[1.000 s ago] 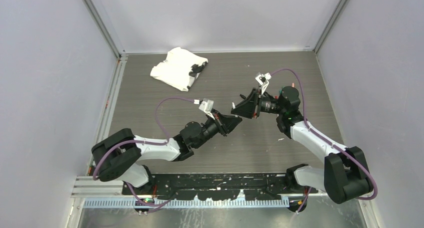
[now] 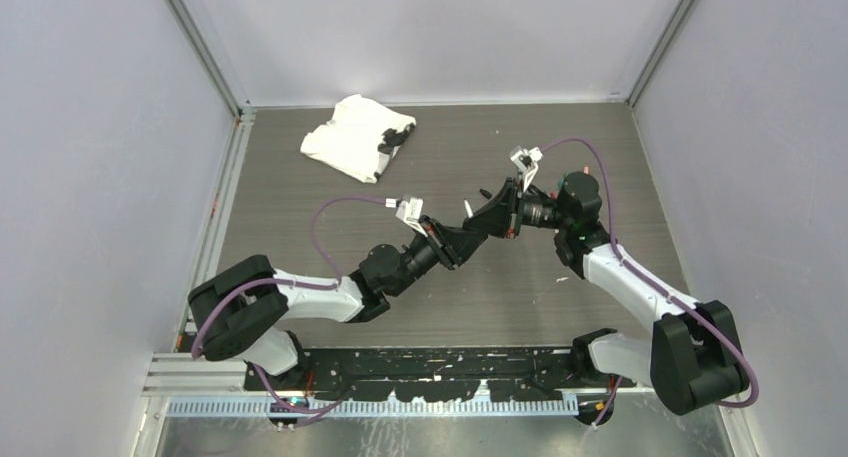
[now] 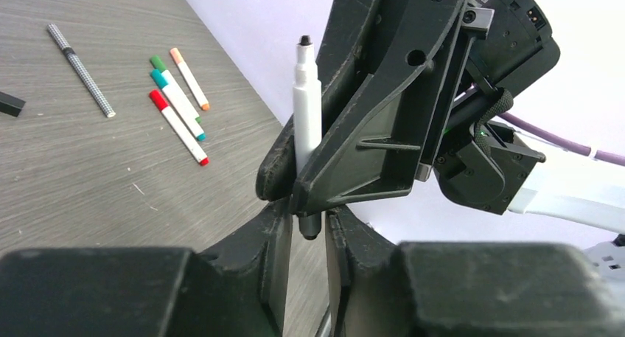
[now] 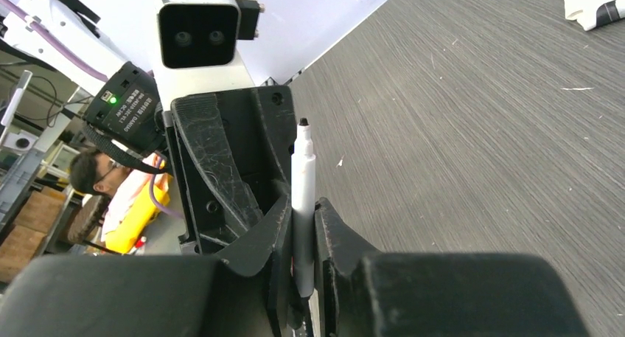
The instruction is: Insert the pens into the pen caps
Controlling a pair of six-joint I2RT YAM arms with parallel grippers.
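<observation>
A white pen (image 4: 303, 182) with a black tip stands upright between the fingers of my right gripper, which is shut on it. From the left wrist view the same pen (image 3: 307, 116) shows, its dark lower end (image 3: 310, 225) sticking out below the right gripper's fingers. My left gripper is right under it, its fingers apart on either side of that dark end, with floor showing in the gap. Whether that end is a cap or part of the pen I cannot tell. In the top view the two grippers meet near the middle, hiding most of the pen (image 2: 468, 208).
Pens with red (image 3: 179, 127), teal (image 3: 178, 105) and orange (image 3: 190, 79) ends lie on the right side of the table, with a patterned grey pen (image 3: 82, 71) apart from them. A white cloth (image 2: 355, 139) lies at the back left.
The left gripper has shifted slightly up and to the right, closing on the right gripper until they overlap. The right arm has barely moved, still with the pen.
</observation>
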